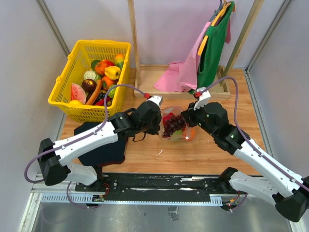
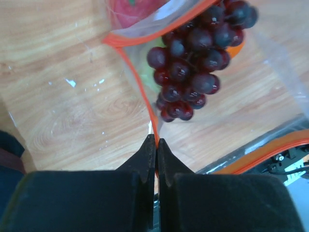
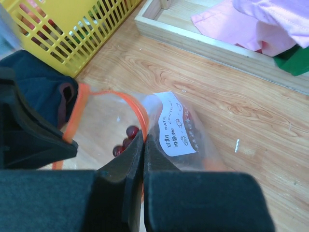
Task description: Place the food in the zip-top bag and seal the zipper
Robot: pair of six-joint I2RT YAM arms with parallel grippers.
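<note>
A clear zip top bag (image 1: 187,135) with an orange edge stands between my two arms, its mouth spread apart. Inside lie dark red grapes (image 2: 195,67), along with something pink-red (image 2: 133,10). In the left wrist view my left gripper is shut on the bag's orange edge, which runs up from between the fingertips. My right gripper is likewise shut on the orange edge at the opposite side. A printed white label (image 3: 175,124) shows on the bag in the right wrist view.
A yellow basket (image 1: 62,92) full of toy fruit and vegetables stands at the back left. Dark folded cloth (image 1: 101,152) lies left of the bag. Behind is a wooden rack (image 1: 145,87) with pink and green garments. Bare tabletop (image 1: 236,106) is at the right.
</note>
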